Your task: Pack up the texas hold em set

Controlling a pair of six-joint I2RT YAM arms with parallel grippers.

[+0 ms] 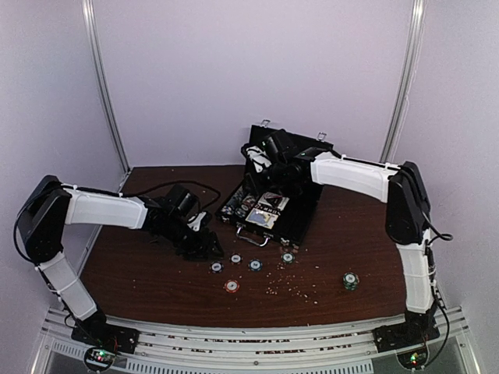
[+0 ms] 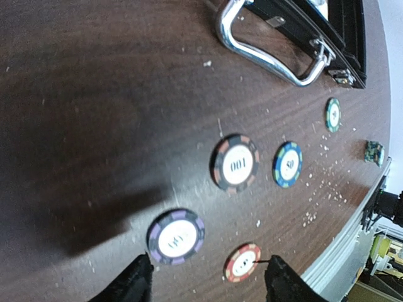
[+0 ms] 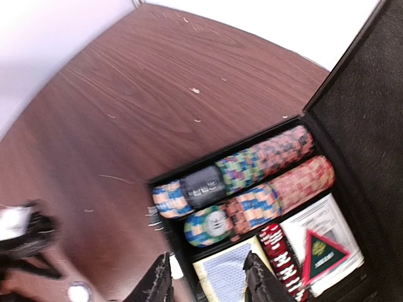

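The black case (image 1: 300, 222) lies open, rows of chips (image 3: 293, 182) and card packs inside. On the table before it lie single chips: a purple-edged chip (image 2: 176, 237), a dark chip marked 100 (image 2: 235, 163), a blue chip (image 2: 288, 164), a red chip (image 2: 243, 262) and a green chip (image 2: 333, 114). A small stack of green chips (image 1: 350, 280) stands at front right. My left gripper hovers above the loose chips, open and empty. Over the case, my right gripper is part open, nothing visible between its fingers.
The case's metal handle (image 2: 271, 63) sticks out toward the loose chips. Small pale crumbs (image 1: 292, 284) are scattered on the table (image 1: 148, 292). Both the front left and the right of the table have bare room.
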